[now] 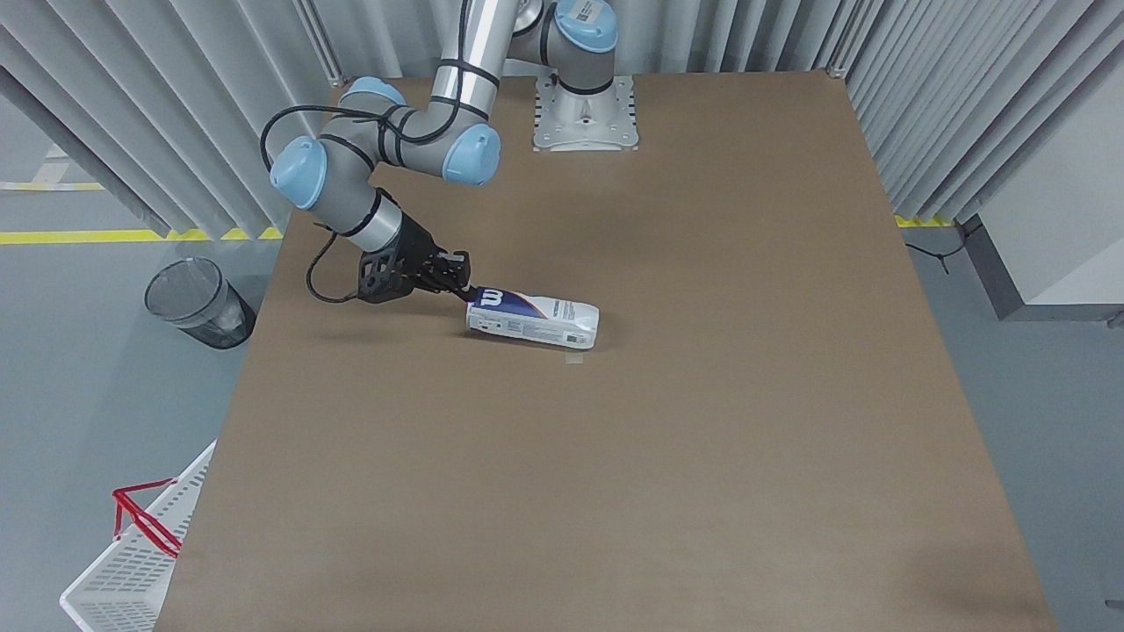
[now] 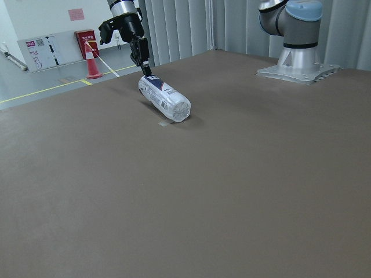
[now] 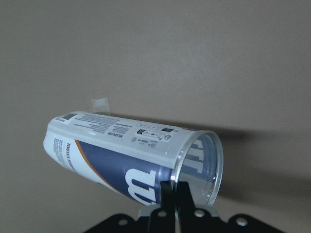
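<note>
A white-and-navy tube can lies on its side on the brown table, its clear open end toward the gripper. In the left view, the black fingertips rest at that end of the can. In the wrist view, the two fingers are close together at the rim of the can; whether they pinch its wall cannot be told. A small clear tape piece lies beside the can.
The robot base stands at the back of the table. A bin and a white basket with red handles stand on the floor at the left. The rest of the tabletop is clear.
</note>
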